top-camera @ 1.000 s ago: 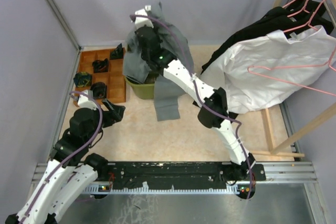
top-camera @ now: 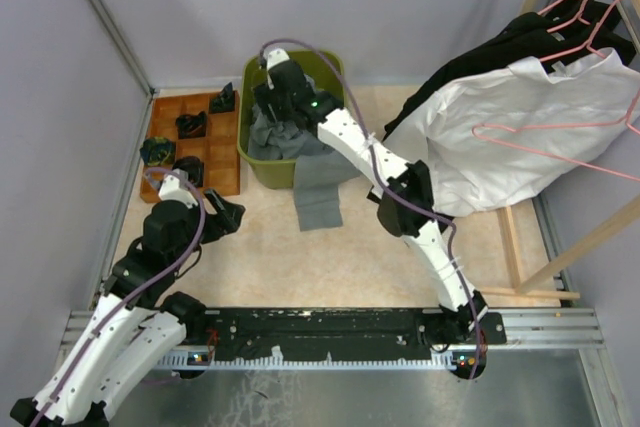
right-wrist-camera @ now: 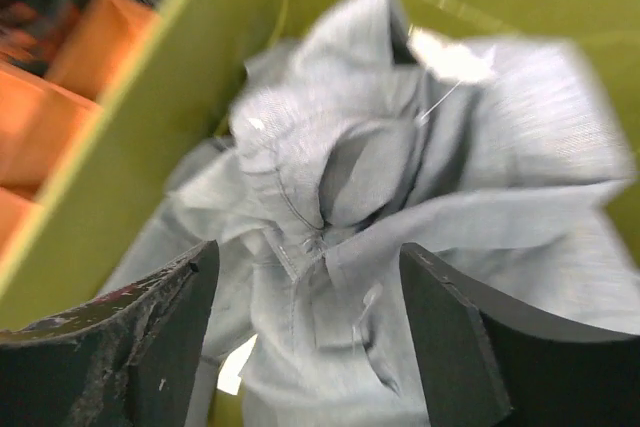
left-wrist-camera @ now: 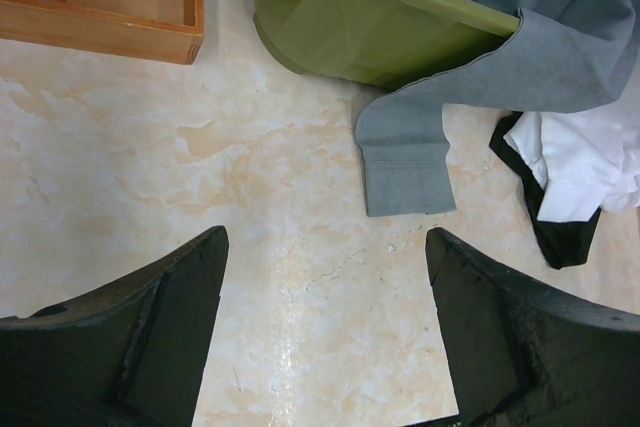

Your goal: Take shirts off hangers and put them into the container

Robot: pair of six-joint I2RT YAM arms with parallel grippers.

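Note:
A grey garment [top-camera: 318, 202] lies in the green bin [top-camera: 270, 173] and drapes over its front onto the table; in the right wrist view it fills the bin in crumpled folds [right-wrist-camera: 330, 197]. My right gripper [top-camera: 265, 97] is over the bin with fingers apart, nothing clearly held. My left gripper [top-camera: 225, 209] stands open above the table, left of the bin, nothing between its fingers. On the rack at right, a white shirt [top-camera: 500, 137] and black garments [top-camera: 490, 47] hang with pink hangers [top-camera: 590, 47].
An orange compartment box [top-camera: 216, 172] with dark items stands left of the bin. The front middle of the table [top-camera: 290, 267] is clear. The wooden rack [top-camera: 560, 257] occupies the right side.
The grey garment was held up over the bin and now lies down in it. My right gripper lowered with it.

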